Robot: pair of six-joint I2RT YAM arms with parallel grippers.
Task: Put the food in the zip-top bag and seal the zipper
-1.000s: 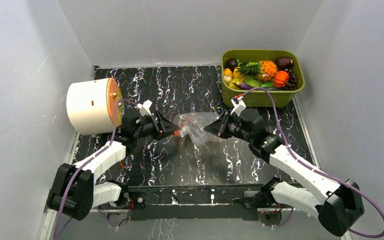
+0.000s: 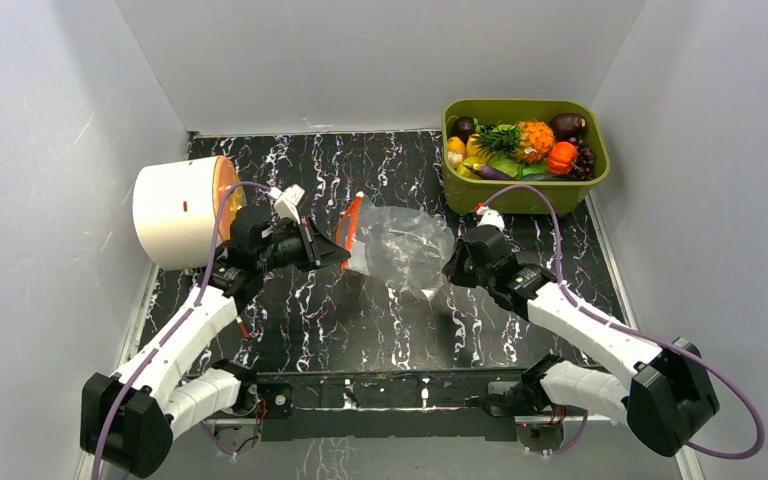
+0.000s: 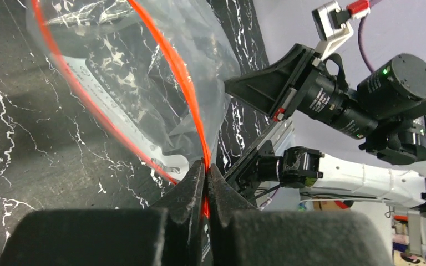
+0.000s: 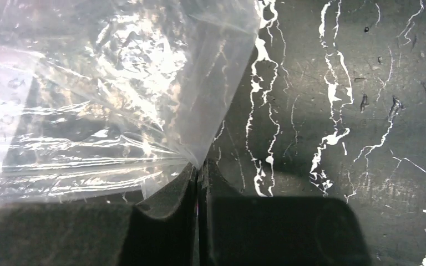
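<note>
A clear zip bag [image 2: 400,245] with an orange zipper is stretched between my grippers over the marble surface, looking empty. My left gripper [image 2: 345,258] is shut on the orange zipper edge [image 3: 191,97] at the bag's open end; the zipper's two strips stand apart along the mouth. My right gripper [image 2: 450,270] is shut on the bag's far corner, where the film gathers at its fingertips in the right wrist view. Food [image 2: 532,140] fills a green bin [image 2: 520,200] at the back right.
A white cylindrical container [image 2: 175,215] with an orange end lies at the left beside my left arm. The marble surface [image 2: 380,340] is clear in front of and behind the bag. Walls close in the back and both sides.
My grippers have drawn apart, the left slightly leftward and the right rightward, pulling the bag from a crumpled bunch into a flatter, wider sheet, with its orange edge more visible.
</note>
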